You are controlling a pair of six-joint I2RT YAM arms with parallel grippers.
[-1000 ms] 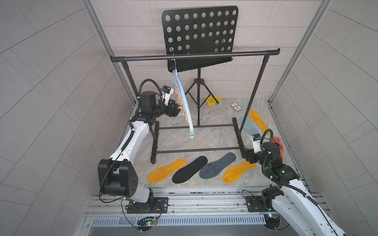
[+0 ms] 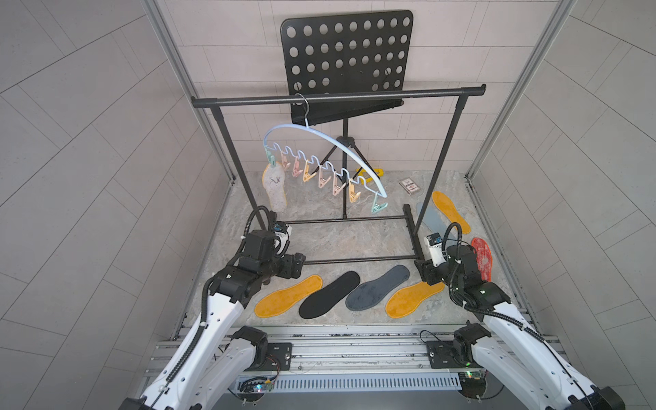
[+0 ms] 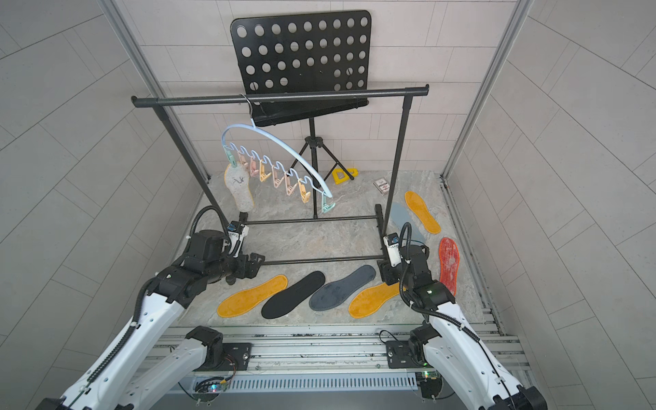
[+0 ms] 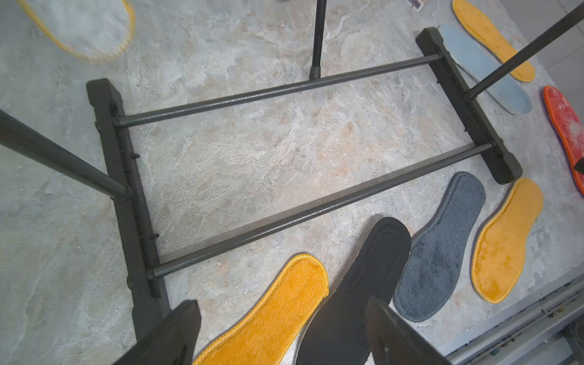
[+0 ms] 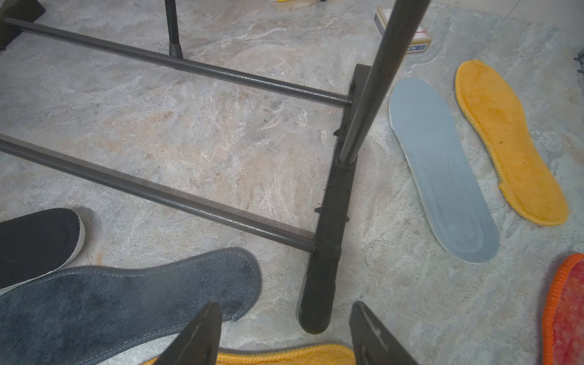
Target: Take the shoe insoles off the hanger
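Note:
The light blue hanger [image 2: 321, 135] hangs from the rack's top bar, with several small clips along it. One white insole [image 2: 274, 184] with a dark mark hangs from its left end clip; its yellow-edged tip [image 4: 91, 30] shows in the left wrist view. My left gripper is open and empty, low at the rack's left foot, over a yellow insole [image 4: 273, 316] and a black insole [image 4: 359, 292]. My right gripper has its fingers apart with nothing between them, above another yellow insole [image 5: 286, 356] beside a grey insole [image 5: 133, 298].
The black rack's top bar [image 2: 410, 94] and posts stand around the hanger; a perforated music stand [image 2: 348, 58] is behind. At the right lie a pale blue insole [image 5: 444, 170], a yellow insole [image 5: 511, 140] and a red insole [image 5: 568, 316]. Floor inside the rack base is clear.
My left arm has drawn down and toward the front, away from the hanger. The hanger has turned, its left end swinging outward with the white insole. My right gripper has shifted slightly left.

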